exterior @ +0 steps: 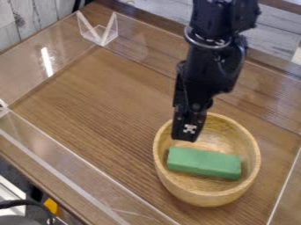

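My black gripper [188,112] hangs over the back left of a wooden bowl [179,186], pointing down, open with nothing visible between its fingers. A green block [205,162] lies inside the bowl, in front of and below the gripper.
The wooden table [88,105] is clear to the left of the bowl. A clear V-shaped object [99,30] stands at the back left. Clear walls line the left edge, and a small yellow item [51,207] shows at the lower left, beside dark cables.
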